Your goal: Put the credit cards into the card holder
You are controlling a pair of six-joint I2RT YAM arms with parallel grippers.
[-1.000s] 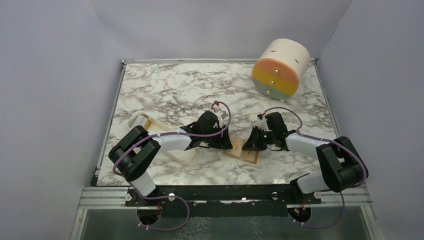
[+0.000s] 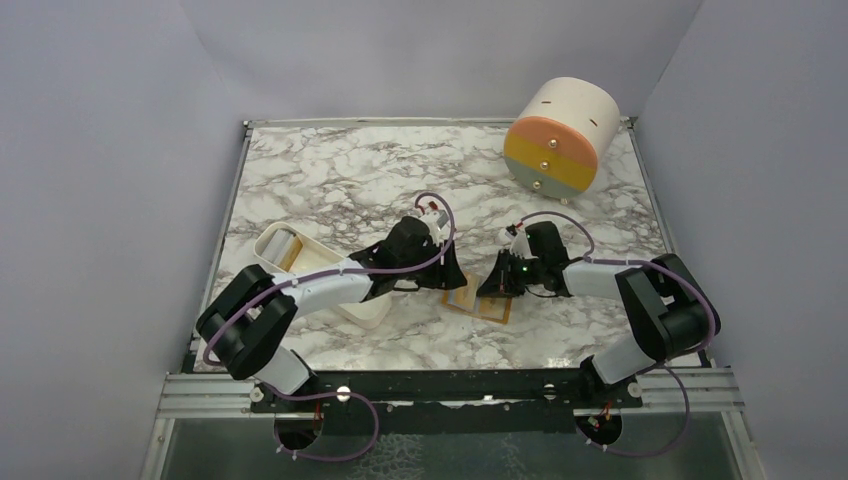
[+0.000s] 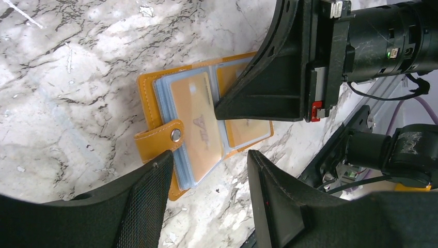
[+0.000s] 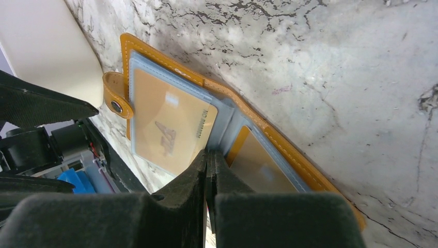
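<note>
The tan leather card holder (image 3: pixel 150 106) lies opened flat on the marble table, its snap strap (image 3: pixel 160 140) at one end. A pale tan card (image 3: pixel 196 124) lies at the holder's clear pocket by the strap; how deep it sits is unclear. Another tan card (image 4: pixel 263 163) shows in the neighbouring pocket. My right gripper is shut, its tips at the inner edge of the strap-side card, with nothing visible between them. Over the strap end, my left gripper stands open, its fingers apart and empty.
A white bin (image 2: pixel 318 252) with several items inside stands at the left. At the back right is a round striped drawer box (image 2: pixel 550 150). Bare marble (image 2: pixel 370 165) stretches behind the arms. The two grippers are close together over the holder.
My right gripper has shifted left across the holder. The holder has slid slightly left too. My left gripper has moved a little left.
</note>
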